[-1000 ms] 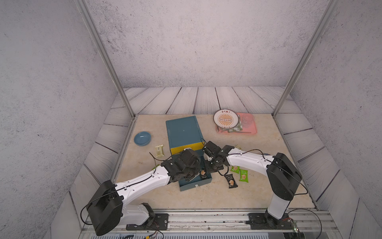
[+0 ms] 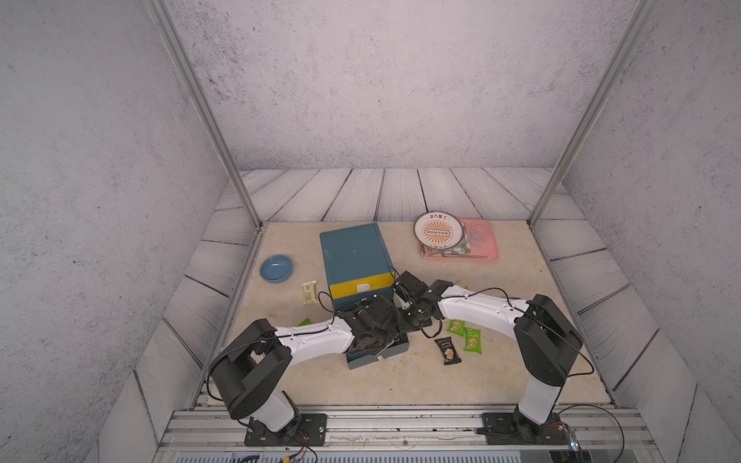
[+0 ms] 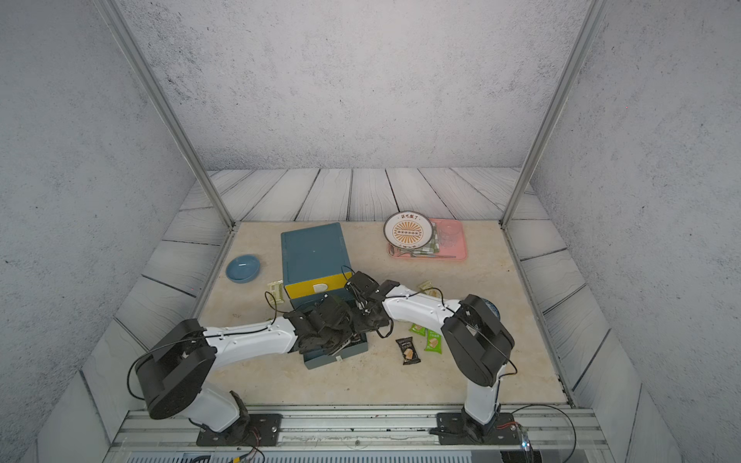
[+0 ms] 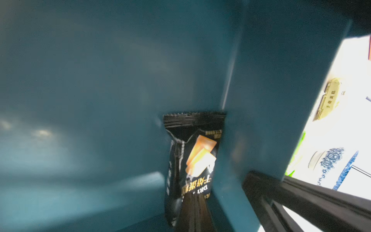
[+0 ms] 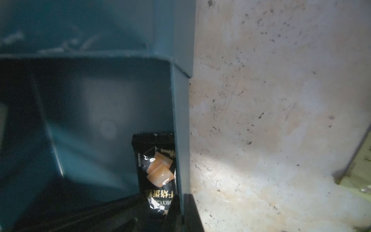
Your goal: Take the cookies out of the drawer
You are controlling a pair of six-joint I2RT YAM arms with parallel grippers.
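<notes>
The drawer (image 2: 378, 357) stands pulled out of the blue cabinet (image 2: 355, 254), both arms reaching over it. A black cookie packet lies inside, against the right side wall; it also shows in the right wrist view as a black packet (image 5: 156, 170). My left gripper is shut, its fingertips over the packet's near end, with nothing clearly between them. At the right wall, my right gripper has its fingers on either side of the thin drawer wall (image 5: 180, 135), shut on it. The top views hide both fingertips and the packet.
Right of the drawer lie another black packet (image 2: 447, 351) and green packets (image 2: 472, 340). A pale yellow packet (image 2: 309, 291) and a blue bowl (image 2: 276, 268) sit to the left. At the back right, a plate (image 2: 438, 230) rests on a pink tray (image 2: 488, 247).
My left arm has swung rightward over the drawer, covering the packet that showed a second ago. The cabinet has shifted very slightly left. My right arm is nearly still.
</notes>
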